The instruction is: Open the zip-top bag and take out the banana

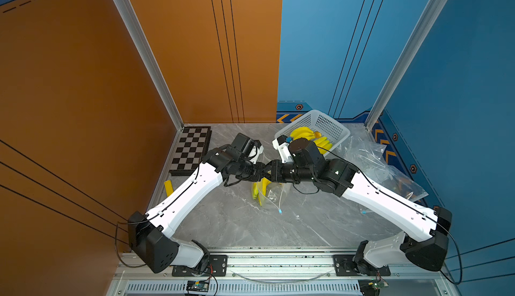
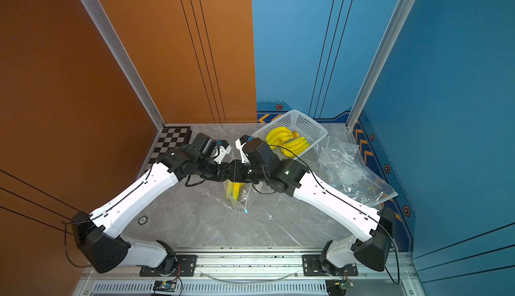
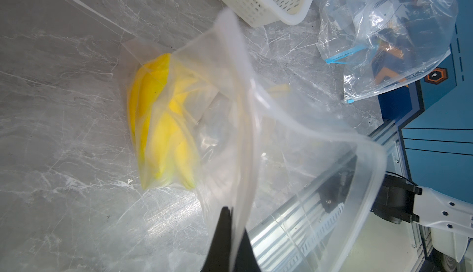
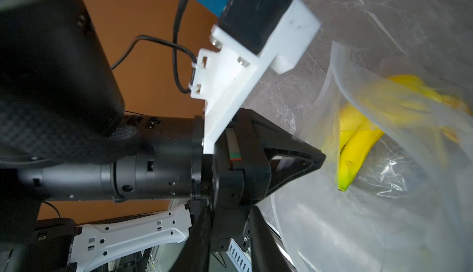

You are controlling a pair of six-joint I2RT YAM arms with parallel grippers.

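Note:
Bananas (image 3: pixel 165 119) lie inside a clear zip top bag (image 3: pixel 315 139) at the table's middle. In both wrist views the bag's mouth gapes. A blue slider (image 1: pixel 280 210) marks its near corner in the top left view. My left gripper is shut on the bag's rim, the film running between its fingertips. My right gripper is right up against the left one. Its blurred fingers (image 4: pixel 197 247) stand apart, the left gripper's dark body showing in the gap; whether they clamp it is unclear. From above, the arms cover the bag's upper part.
A pale basket (image 1: pixel 335 127) holding more bananas (image 1: pixel 303 133) stands at the back right. Other clear bags (image 2: pixel 348 172) lie by the right wall. A checkered board (image 1: pixel 188 148) is at the left. Bare table (image 1: pixel 316 229) shows in front.

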